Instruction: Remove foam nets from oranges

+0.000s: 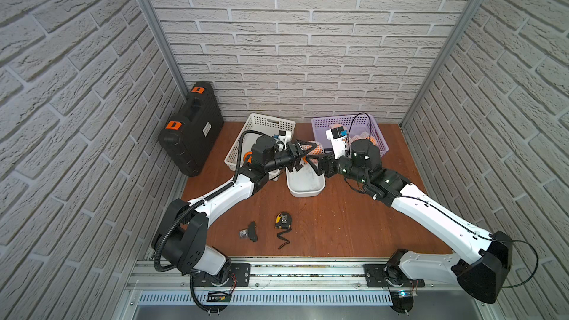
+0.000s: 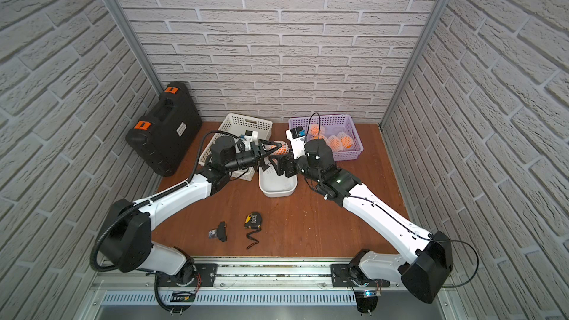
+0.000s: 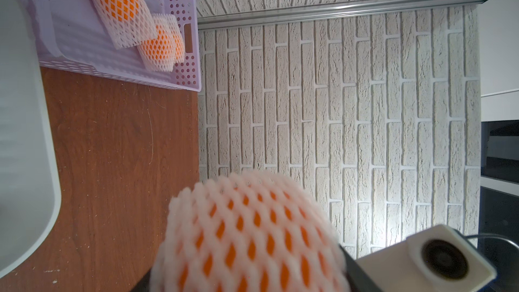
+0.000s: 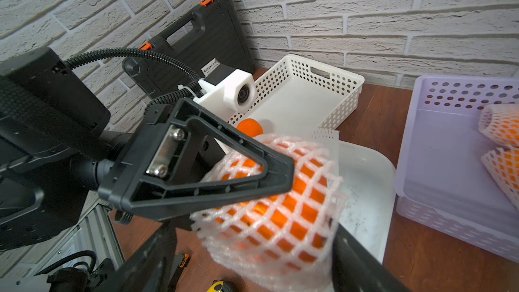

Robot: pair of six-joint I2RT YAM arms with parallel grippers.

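An orange in a white foam net [image 4: 281, 221] is held up over the white tray [image 4: 362, 183] at the middle. My left gripper [image 1: 307, 153] is shut on this netted orange, which fills the lower part of the left wrist view. From the right, my right gripper stands open at the lower end of the same orange, its blurred fingers either side of the net. More netted oranges [image 3: 121, 2] lie in the lilac basket [image 4: 443, 162] at the back right.
A white perforated basket [image 4: 308, 92] at the back left holds bare orange fruit. A black case [image 1: 189, 133] leans at the left wall. A tape measure [image 1: 283, 220] and a small dark object [image 1: 252, 231] lie at the front. The front right of the table is clear.
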